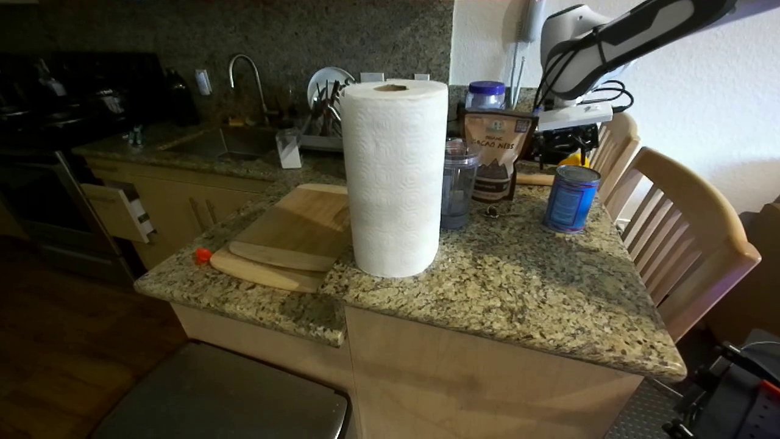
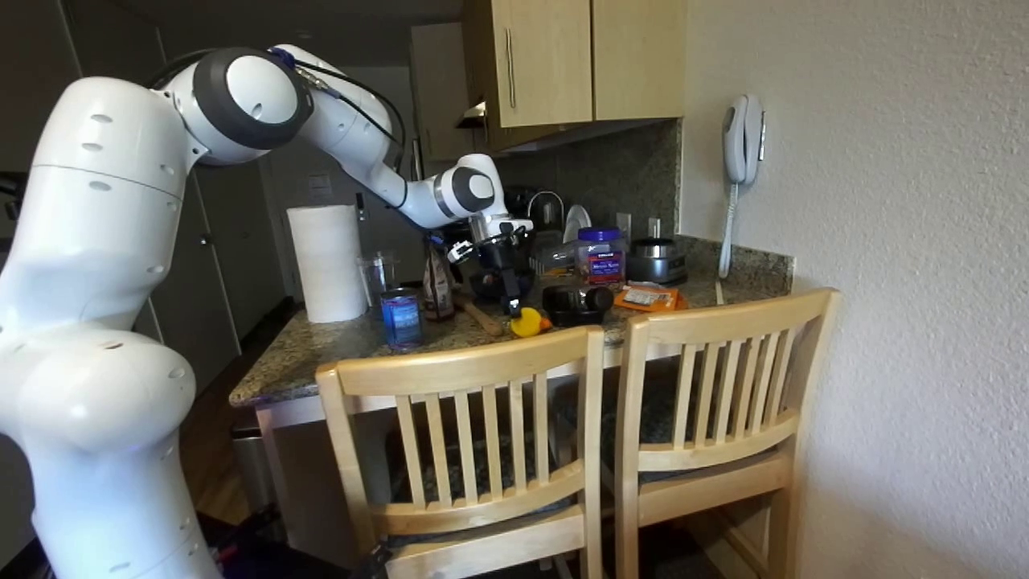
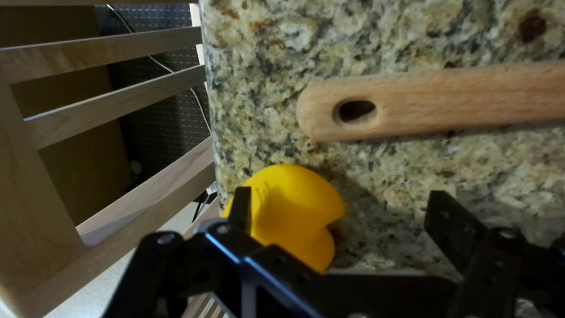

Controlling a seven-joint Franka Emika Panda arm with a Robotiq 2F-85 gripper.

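A yellow rounded object, notched on one side, lies on the granite counter close to its edge. Exterior view 2 shows the same yellow object with an orange tip, just by the fingers of my gripper. In the wrist view my gripper is open, its fingers wide apart. The left finger overlaps the yellow object in the picture; whether they touch I cannot tell. Bare counter shows beside the right finger. Above the yellow object in that view lies a wooden handle.
A blue can, a cacao nibs bag and a paper towel roll stand on the counter. A black container sits beside the yellow object. Wooden chairs line the counter edge. The counter's front stretch is clear.
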